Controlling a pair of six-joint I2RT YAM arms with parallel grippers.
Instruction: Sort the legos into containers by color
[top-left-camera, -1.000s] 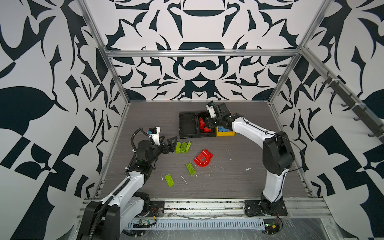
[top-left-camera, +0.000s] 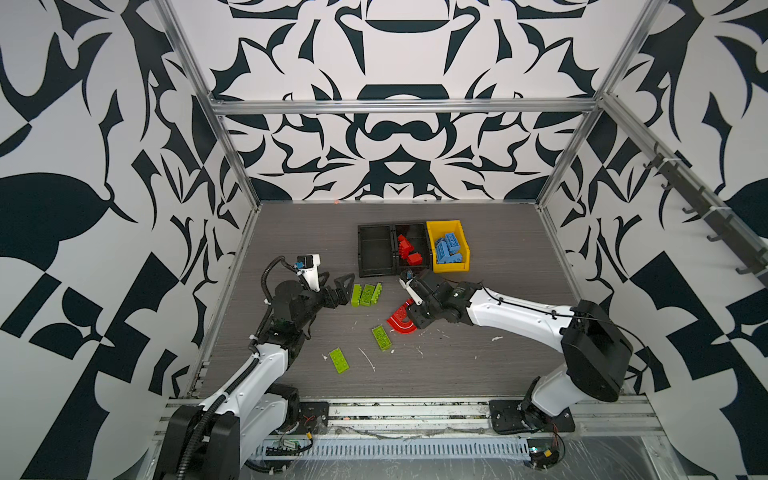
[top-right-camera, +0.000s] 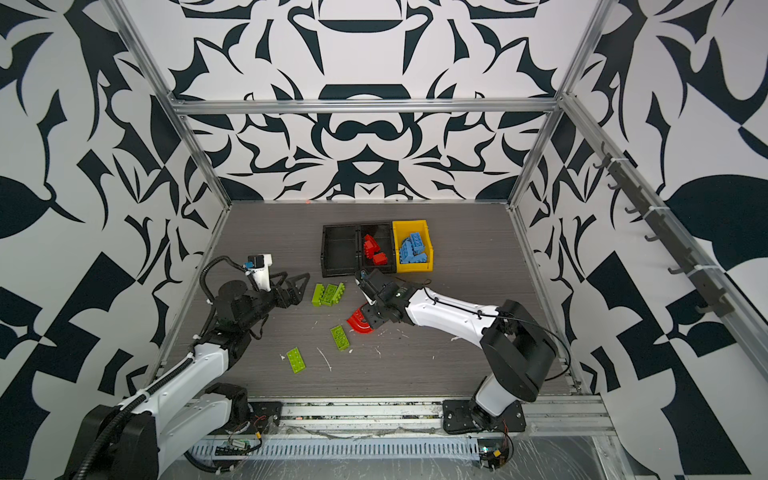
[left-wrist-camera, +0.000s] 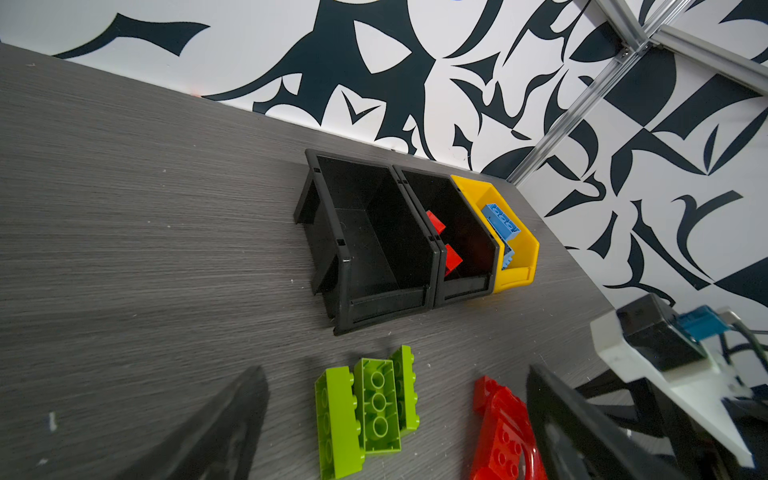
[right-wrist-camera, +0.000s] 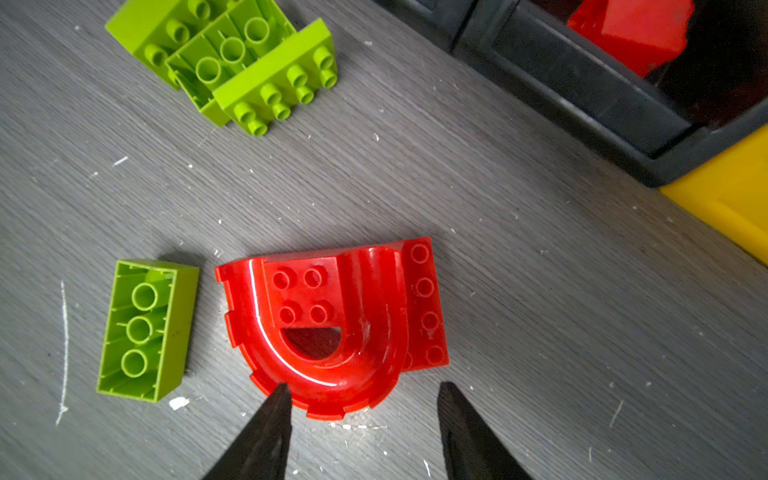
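My right gripper is open just over a red curved piece (right-wrist-camera: 376, 320) on the table, with nothing between its fingers. A green brick (right-wrist-camera: 168, 336) lies beside it, three green bricks (left-wrist-camera: 340, 420) sit grouped farther back, and another (top-left-camera: 339, 360) lies near the front. My left gripper is open, hovering at the left, facing the green group and bins. The left black bin (left-wrist-camera: 372, 256) is empty; the middle black bin (top-left-camera: 417, 232) holds red bricks (top-left-camera: 405, 247); the yellow bin (top-left-camera: 460, 264) holds blue bricks (top-left-camera: 448, 248).
The three bins stand in a row at the back of the table (top-left-camera: 512, 240). Bare table lies at right and back left. Patterned walls surround it.
My right arm has moved down and toward the front from above the bins to over the red curved piece. The left arm has not moved.
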